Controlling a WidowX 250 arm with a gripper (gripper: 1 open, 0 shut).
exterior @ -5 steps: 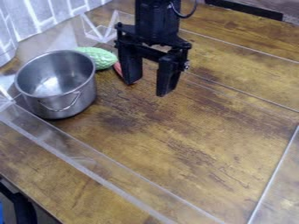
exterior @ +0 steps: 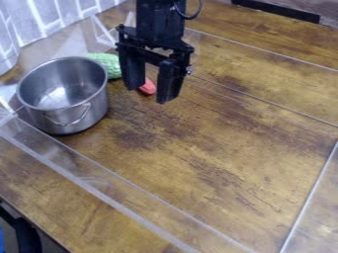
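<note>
My black gripper (exterior: 148, 83) hangs over the upper middle of the wooden table, its two dark fingers pointing down and apart, with no object visible held between them. A small red object (exterior: 145, 87) lies just behind it, partly hidden. A pale green vegetable-like object (exterior: 106, 61) lies behind the gripper's left side. A steel pot (exterior: 63, 94) stands at the left, apart from the gripper.
The wooden table (exterior: 224, 168) is clear in the middle, front and right. Thin clear strips or edges run along its left and right sides. A dark edge lies at the top right.
The gripper has moved slightly left and back, rising a little in the view, and its fingers appear turned. The pot and green object stay in place.
</note>
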